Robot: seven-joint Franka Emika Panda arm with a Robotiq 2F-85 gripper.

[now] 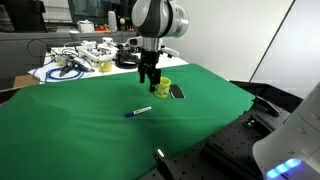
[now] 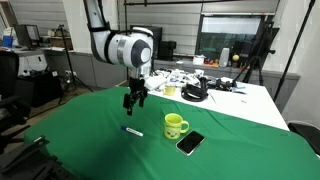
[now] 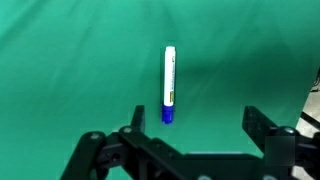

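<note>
A white marker with a blue cap (image 3: 168,85) lies flat on the green table, centred in the wrist view ahead of my fingers. My gripper is open above the table, its two black fingers wide apart and nothing between them. In exterior view 2 the gripper (image 2: 134,100) hangs above and beyond the marker (image 2: 131,131). A yellow mug (image 2: 173,126) stands upright to the marker's right there, and a dark phone (image 2: 190,143) lies beside it. From exterior view 1, the gripper (image 1: 147,80) appears just left of the mug (image 1: 162,87), partly overlapping it.
Green cloth (image 1: 70,130) covers the table, with wide free room left of the marker. Behind it, a white surface (image 2: 235,104) holds cables, a headset-like black item (image 2: 194,93) and other clutter.
</note>
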